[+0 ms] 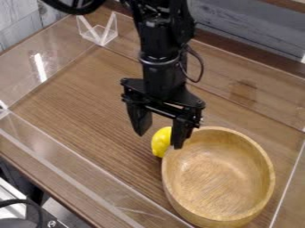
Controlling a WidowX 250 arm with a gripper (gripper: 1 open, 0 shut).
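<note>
My black gripper (160,126) is in the middle of the camera view, open, its two fingers spread above and around a yellow object (162,144). The yellow object rests on the wooden surface against the left rim of an oval tan bowl (217,185), and is partly hidden by the bowl and by my right finger. Whether the fingers touch it I cannot tell.
A clear wire-like stand (98,27) is at the back left. The wooden floor (71,107) left of the gripper is clear, with raised edges along the left and back. A dark cable lies at the bottom left.
</note>
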